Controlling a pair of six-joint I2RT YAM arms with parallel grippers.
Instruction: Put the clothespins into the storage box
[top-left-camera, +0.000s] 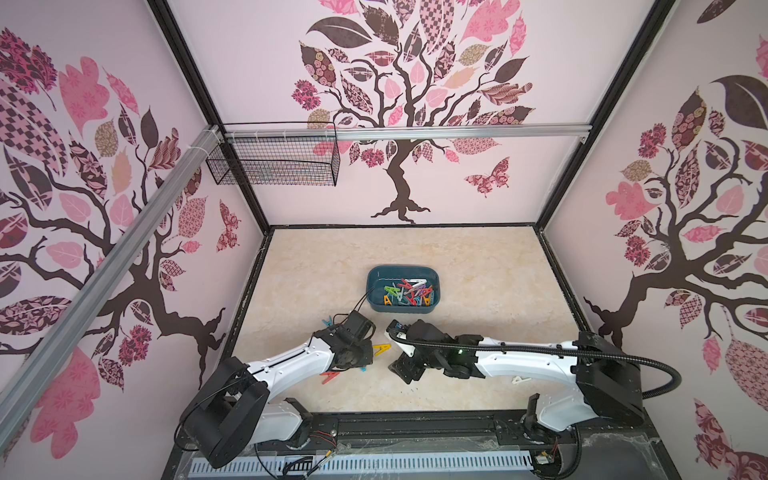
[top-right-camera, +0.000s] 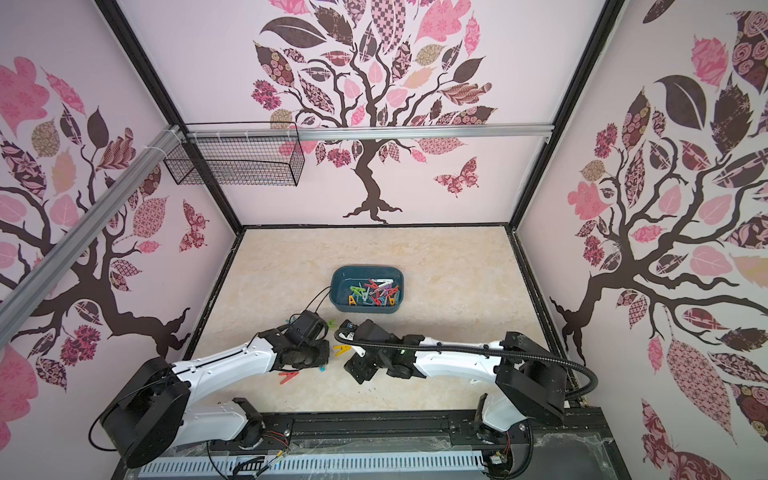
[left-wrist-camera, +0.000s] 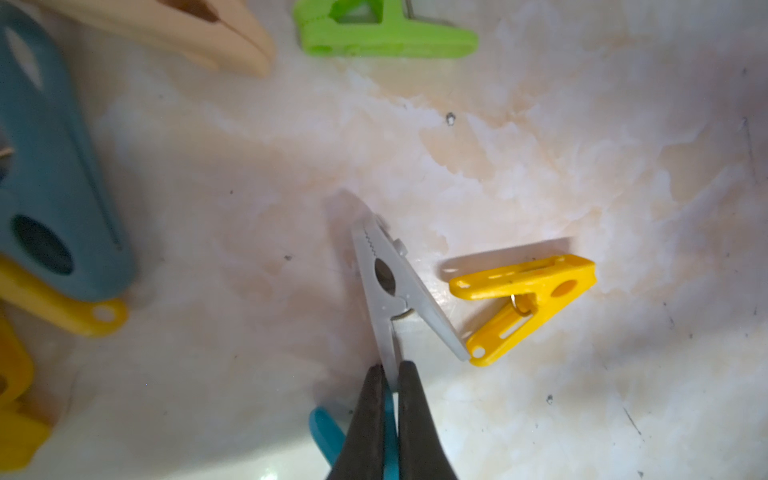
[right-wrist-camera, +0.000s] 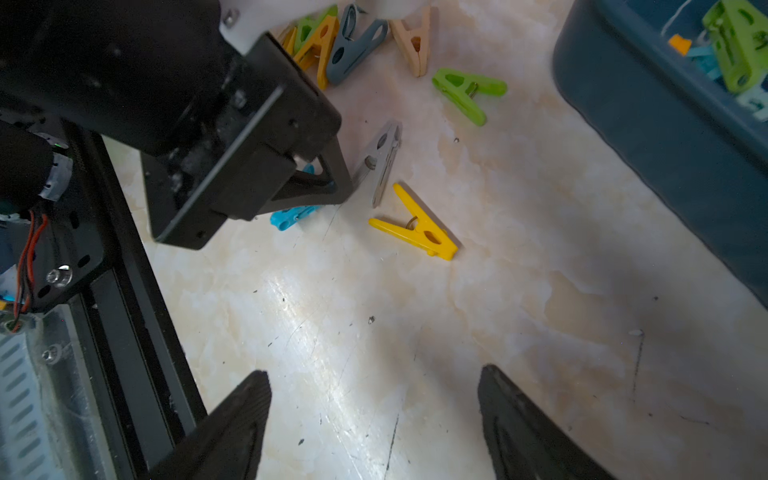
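A dark teal storage box (top-left-camera: 403, 272) holds several coloured clothespins. My left gripper is low over the table, shut, its fingertips at a grey clothespin (left-wrist-camera: 376, 272) and a cyan clothespin (left-wrist-camera: 324, 432); whether either is pinched cannot be told. Beside them lie a yellow clothespin (left-wrist-camera: 544, 284) and a green one (left-wrist-camera: 392, 40). Blue, tan and more yellow clothespins lie farther off. My right gripper stands open to the right of the yellow clothespin, nothing between its fingers.
A red clothespin (top-right-camera: 289, 375) lies beside the left arm. The table (top-left-camera: 480, 264) is clear behind and right of the box. A wire basket (top-left-camera: 272, 160) hangs on the back rail.
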